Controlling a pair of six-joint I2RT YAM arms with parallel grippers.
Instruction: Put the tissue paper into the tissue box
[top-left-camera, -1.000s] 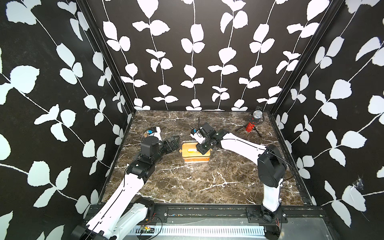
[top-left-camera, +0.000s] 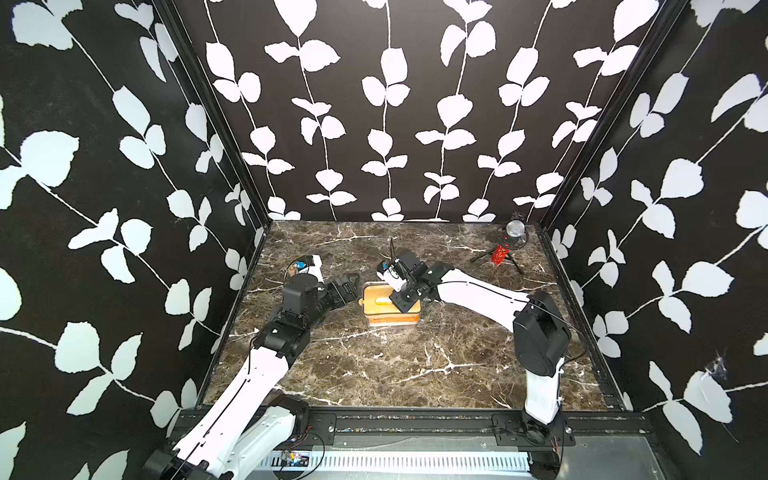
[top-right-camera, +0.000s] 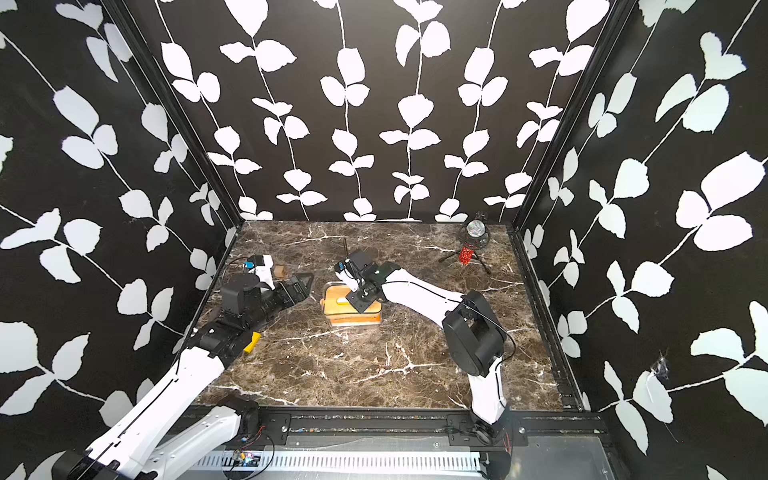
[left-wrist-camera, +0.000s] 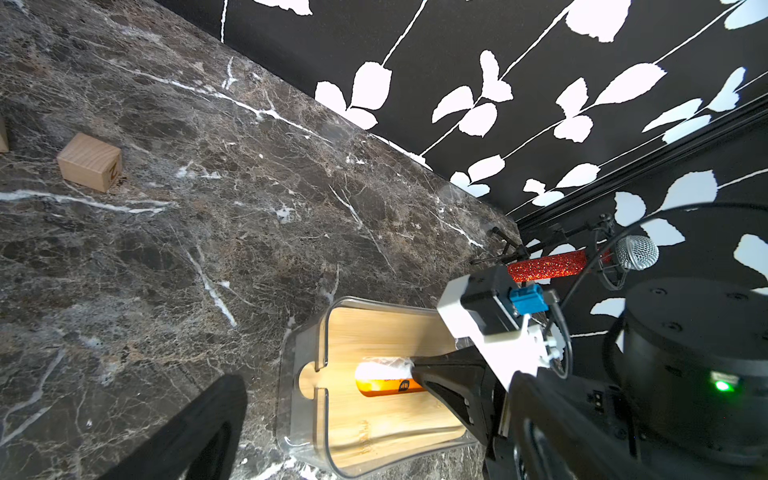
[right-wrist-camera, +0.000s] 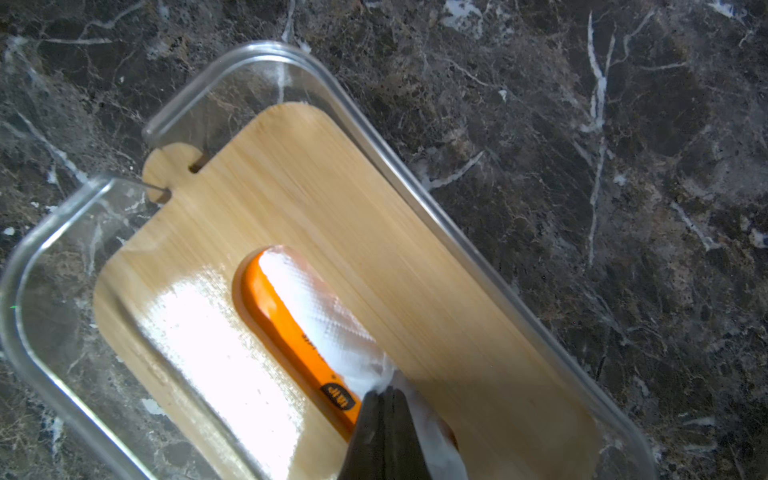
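Note:
The tissue box is a clear container with a wooden lid (right-wrist-camera: 448, 320) that has a long slot in it. Through that slot show white tissue paper (right-wrist-camera: 312, 304) and an orange wrapper (right-wrist-camera: 280, 320). My right gripper is shut, its tips at the slot and touching or almost touching the white paper. Nothing clearly shows between those fingers. To the left of the box, my left gripper (top-left-camera: 352, 288) stands open and empty; its blurred fingers (left-wrist-camera: 192, 432) flank the lower part of the left wrist view.
A wooden cube (left-wrist-camera: 89, 162) lies on the marble table, left of the box. At the back right stands a red microphone on a black tripod (top-left-camera: 502, 254). Behind my left arm a yellow object (top-right-camera: 253, 342) is partly hidden. The table's front middle is free.
My right gripper has shifted slightly to the left over the lid. The left arm and the box look unmoved.

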